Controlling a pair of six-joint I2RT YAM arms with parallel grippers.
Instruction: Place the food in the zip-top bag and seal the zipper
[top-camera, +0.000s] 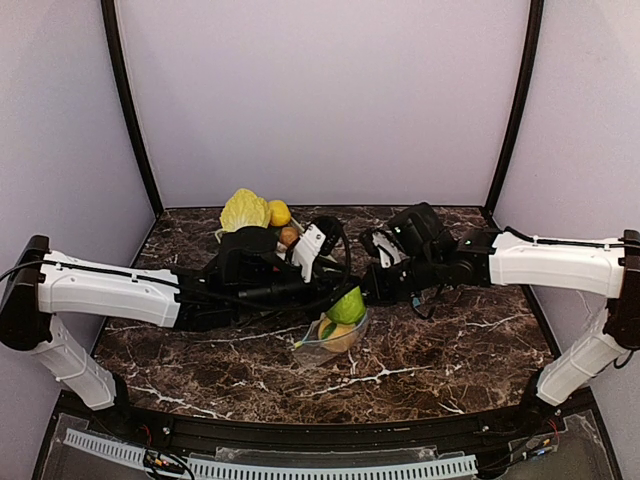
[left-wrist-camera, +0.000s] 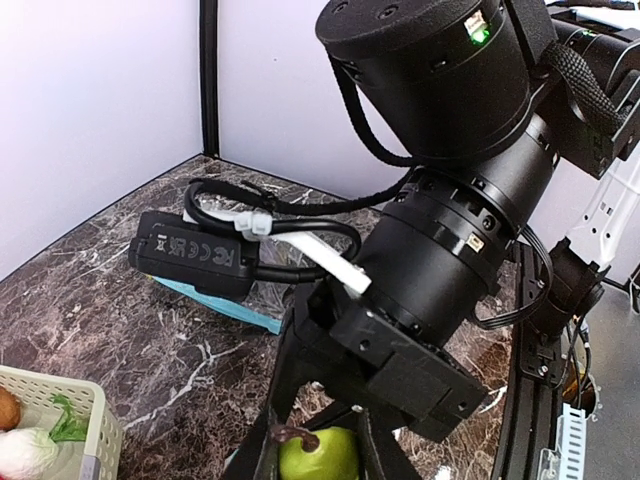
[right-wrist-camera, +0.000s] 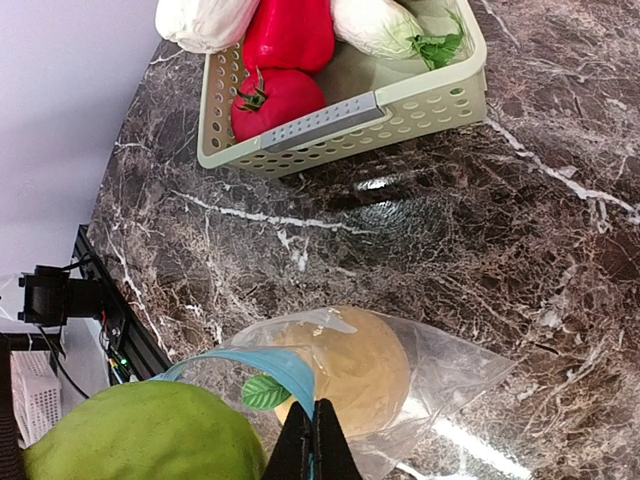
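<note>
My left gripper is shut on a green fruit or vegetable with a brown stem. In the top view this green item (top-camera: 347, 306) is over the mouth of the clear zip top bag. A round beige food (right-wrist-camera: 365, 370) with a small green leaf (right-wrist-camera: 263, 392) lies inside the bag (right-wrist-camera: 455, 360). The bag's blue zip edge (right-wrist-camera: 275, 362) runs between the fingertips of my right gripper, which is shut on it. Close by on the left in the right wrist view, the green item fills the lower corner, beside the bag's opening.
Behind the left arm stands a beige basket (right-wrist-camera: 430, 103) with a tomato (right-wrist-camera: 280, 103), a red pepper (right-wrist-camera: 290, 35) and other produce. Another blue-edged bag (left-wrist-camera: 215, 302) lies flat on the table, partly behind the right arm. The front of the marble table (top-camera: 240, 375) is clear.
</note>
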